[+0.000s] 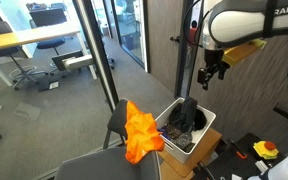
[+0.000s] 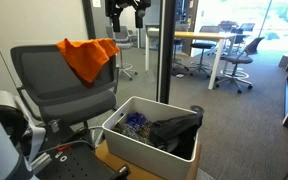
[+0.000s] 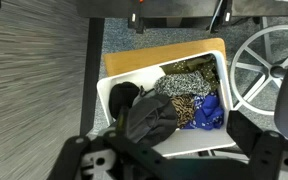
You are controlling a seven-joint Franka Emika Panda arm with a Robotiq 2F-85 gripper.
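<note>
My gripper [image 1: 213, 77] hangs in the air above the white bin [image 1: 165, 125], clear of everything in it. Its fingers stand apart in the wrist view, so it is open, and nothing shows between them. Inside the bin lie a black cloth [image 3: 152, 120], a grey patterned cloth [image 3: 184, 85] and a blue cloth [image 3: 206, 112]. In exterior view 2 the black cloth [image 2: 176, 128] rises over the bin's rim on one side. An orange cloth [image 2: 88, 58] drapes over the back of a grey chair [image 2: 52, 82], away from the bin.
The bin rests on a wooden surface [image 3: 124, 62]. Close to the bin is the chair with the orange cloth, and a chair's wheeled base [image 3: 252, 70] shows beside the bin from above. Desks [image 1: 29, 36] and office chairs stand farther off across open carpet [image 1: 34, 120].
</note>
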